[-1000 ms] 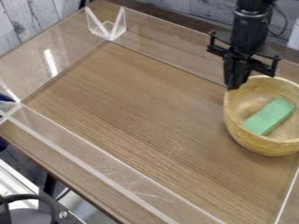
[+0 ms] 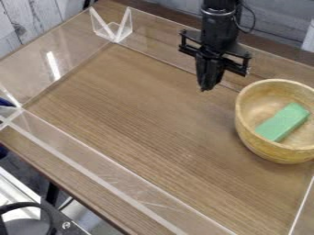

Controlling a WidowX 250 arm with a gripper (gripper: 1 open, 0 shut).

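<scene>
My gripper (image 2: pixel 207 83) is at the upper middle of the camera view, over bare table, above and left of a round wooden bowl (image 2: pixel 255 139). It looks shut, with nothing visible between its fingers. In the bowl lies a green rectangular block (image 2: pixel 285 122).
The wooden table (image 2: pixel 110 156) is clear across the middle and left. Clear plastic edging shows at the top left and lower left, and dark cables or parts (image 2: pixel 25 213) sit at the bottom left corner.
My gripper has moved left, away from above the bowl to over bare table. The bowl and green block look nearly unchanged.
</scene>
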